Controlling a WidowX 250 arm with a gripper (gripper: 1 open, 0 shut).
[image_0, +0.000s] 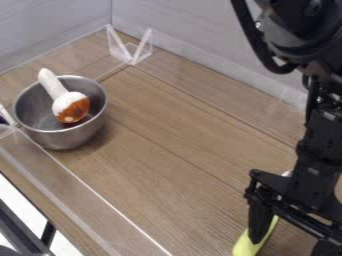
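My black gripper (287, 220) is low at the lower right of the camera view, open, over a yellow-green elongated object (250, 241) lying on the wooden table (147, 170). The object's upper part is hidden behind the gripper. Whether the fingers touch it is unclear.
A metal bowl (86, 131) at the left holds a white-handled item with an orange-brown head (70, 106). A white wire-like stand (130, 50) is at the back. A small pale object behind the gripper is mostly hidden. The middle of the table is clear.
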